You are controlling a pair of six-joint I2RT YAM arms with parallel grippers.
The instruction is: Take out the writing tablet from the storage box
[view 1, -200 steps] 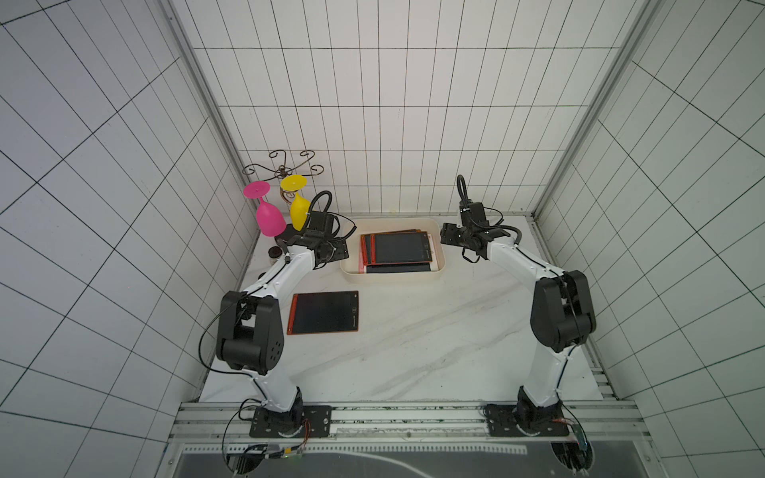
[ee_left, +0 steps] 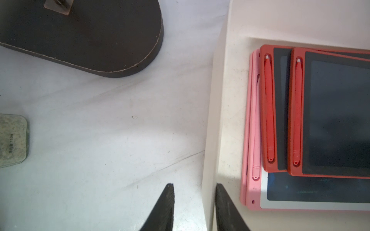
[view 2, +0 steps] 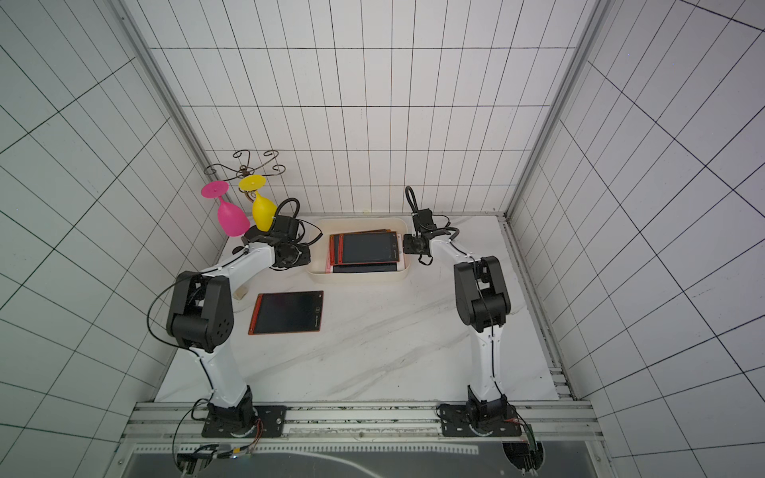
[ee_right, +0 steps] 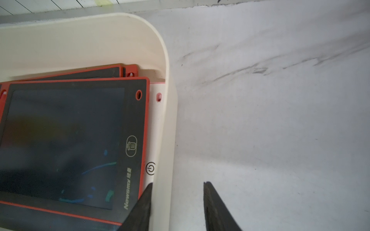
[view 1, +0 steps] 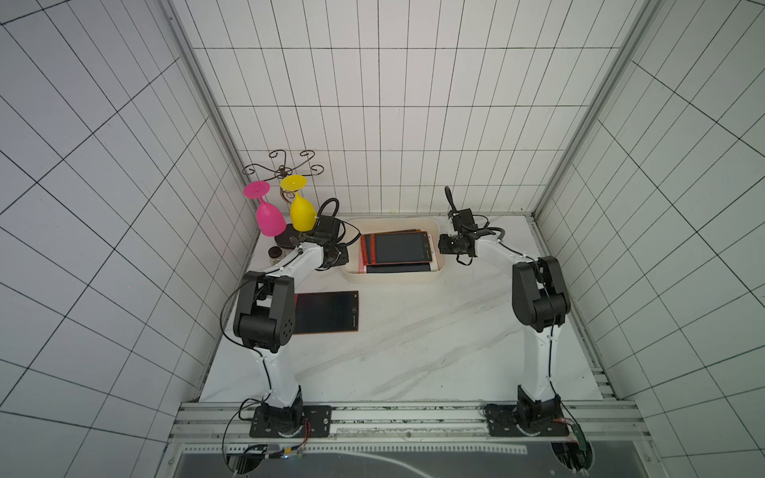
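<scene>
Inside the cream storage box (view 1: 396,278) lies a stack of writing tablets. On top is a red-framed tablet (view 1: 402,247) with a dark screen; a second red tablet (ee_left: 268,115) shows under it, and a pink one (ee_left: 253,188) lower down. At the box's left end, the fingers of my left gripper straddle the wall; the inner finger is against it, while a gap shows outside. My right gripper straddles the right end wall, part open, its outer finger clear of it. Another red tablet (view 2: 287,311) lies on the table.
Behind my left arm, a metal rack holds a pink goblet (view 1: 270,216) and a yellow goblet (view 1: 303,213) upside down. The rack's dark base (ee_left: 104,34) sits left of the box. Table (view 1: 430,334) in front of the box is clear except for the red tablet toward the left.
My right gripper has moved down, slightly left and toward the back, to the box's right end. The left gripper has shifted down and a little toward the back at the left end. The tablets look unmoved.
</scene>
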